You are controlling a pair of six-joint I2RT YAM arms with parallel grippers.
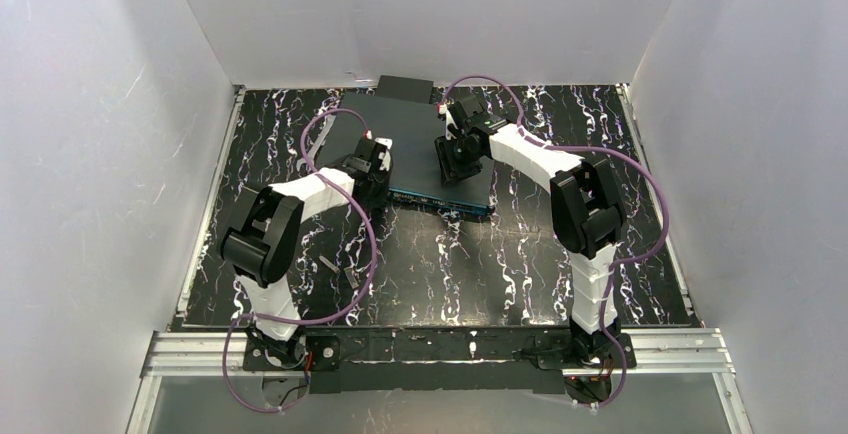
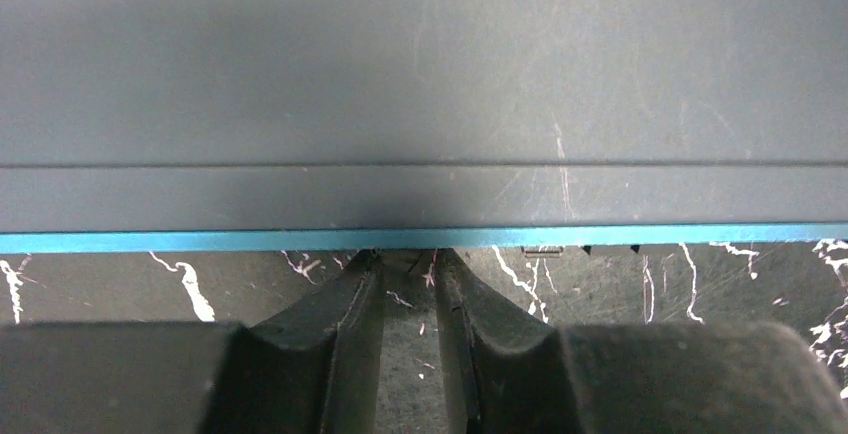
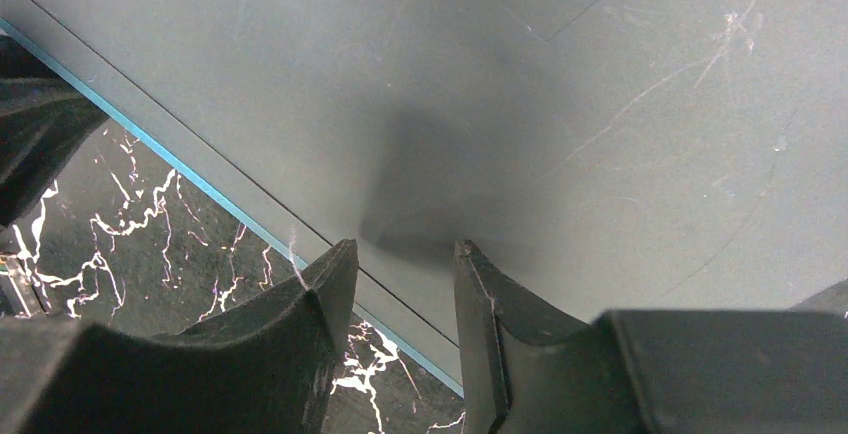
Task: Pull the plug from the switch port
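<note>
The dark grey switch (image 1: pixel 415 134) lies at the back middle of the table, its blue-edged front turned towards me. At its front left my left gripper stands part open, with dark table showing through a narrow gap; its tips reach the blue front edge (image 2: pixel 250 241). What lies right at those tips is dark and hard to make out. Over the switch's top, on the right, hangs my right gripper, its fingers apart with the grey lid (image 3: pixel 600 184), its blue edge and some marbled table seen between them. No plug or port can be made out clearly.
Two small pale strips, a left one (image 1: pixel 329 264) and a right one (image 1: pixel 351 278), lie on the marbled table in front of the left arm. A dark flat piece (image 1: pixel 405 89) sits behind the switch. Open table lies in front of the switch.
</note>
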